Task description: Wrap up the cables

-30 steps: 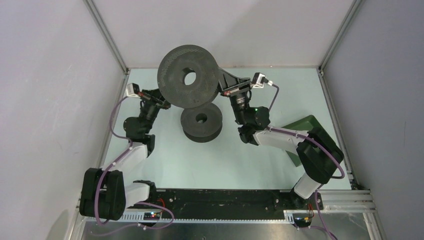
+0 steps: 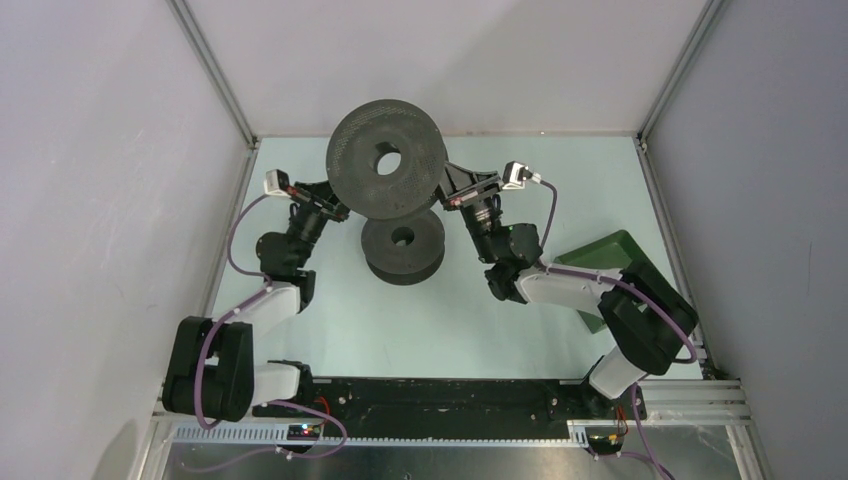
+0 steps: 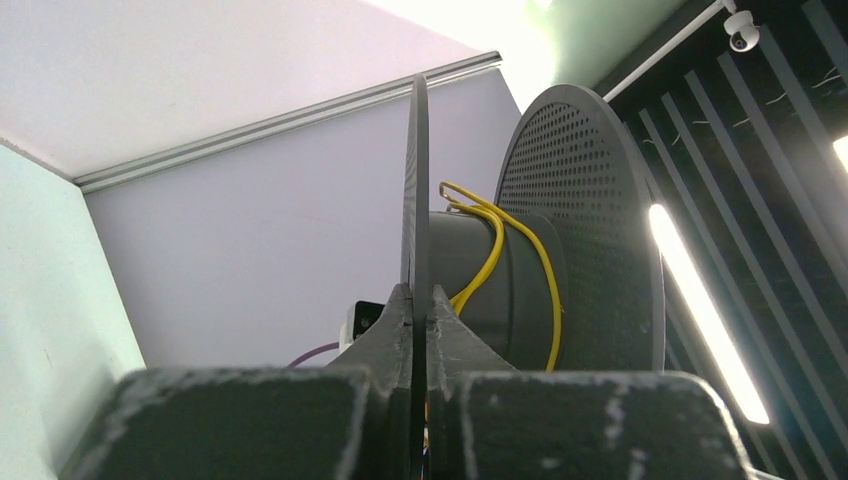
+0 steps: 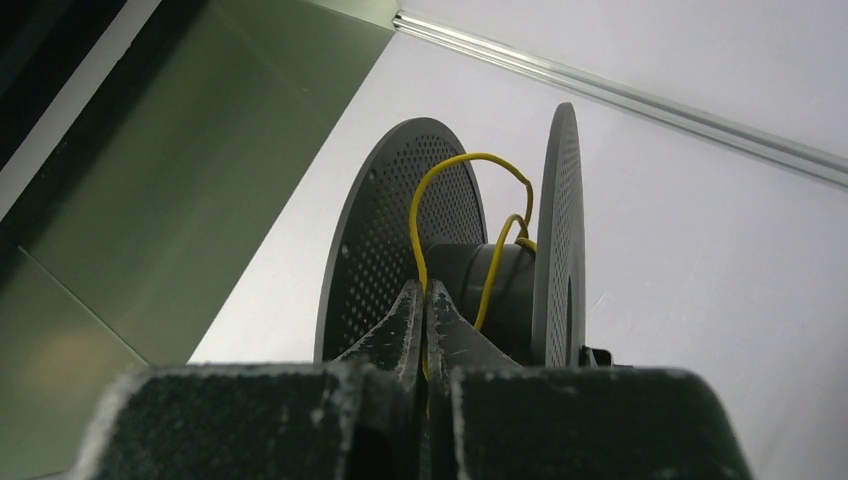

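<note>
A large dark grey spool [image 2: 350, 150] is held up off the table, tilted. In the left wrist view its near flange [image 3: 416, 180] runs edge-on between the fingertips of my left gripper, which is shut on that thin rim. Yellow cable [image 4: 415, 225] loops loosely around the hub, between the perforated flanges. One strand passes between the tips of my right gripper, shut on it at the spool's opening. The left wrist view shows more yellow turns on the hub [image 3: 450, 245]. From above, the flange hides the cable and both sets of fingertips.
A second dark spool [image 2: 403, 262] rests flat on the pale table, below the raised one. A green bin [image 2: 622, 243] stands at the right, partly behind the right arm. The table's front middle [image 2: 420, 335] is clear.
Over the last second the raised spool and both grippers have moved down. In the last fraction of a second, mainly the right arm has moved a little.
</note>
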